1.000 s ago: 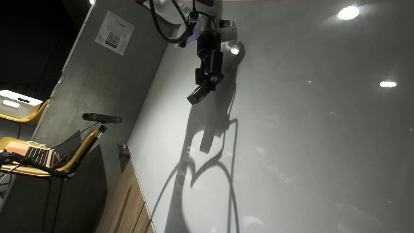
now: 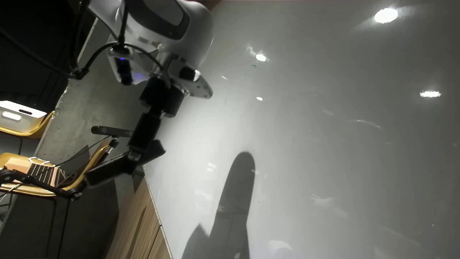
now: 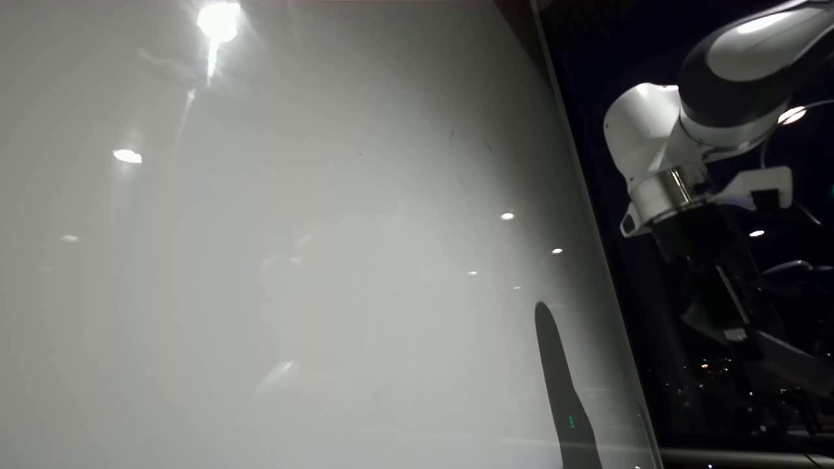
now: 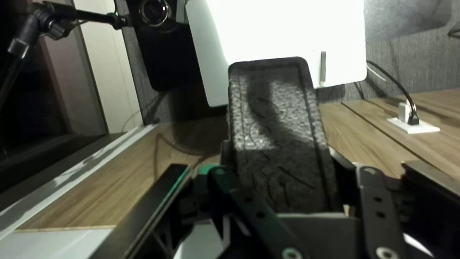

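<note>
A long dark felt-faced eraser [image 4: 280,129] is clamped in my gripper [image 2: 134,156], its worn, streaked face filling the middle of the wrist view. Both fingers [image 4: 371,194] press on its sides. In exterior view 1, the eraser [image 2: 107,170] hangs tilted off the left side of the large whiteboard [image 2: 327,142], with its shadow well away from it. From the other side, the eraser [image 3: 790,361] shows dimly beyond the whiteboard's right edge [image 3: 598,227]. The board bears a small green mark [image 2: 254,66] and a few faint dark strokes.
A camera on a stand [image 2: 113,131] shows close to the gripper in exterior view 1. A chair with a laptop [image 2: 43,172] is at the far left. Wooden panels [image 2: 140,216] border the board. A power outlet [image 4: 412,123] is seen in the wrist view.
My arm has swung left and down in exterior view 1, from in front of the whiteboard to past its left edge, and now looks larger. The eraser has gone with it and its shadow has shifted.
</note>
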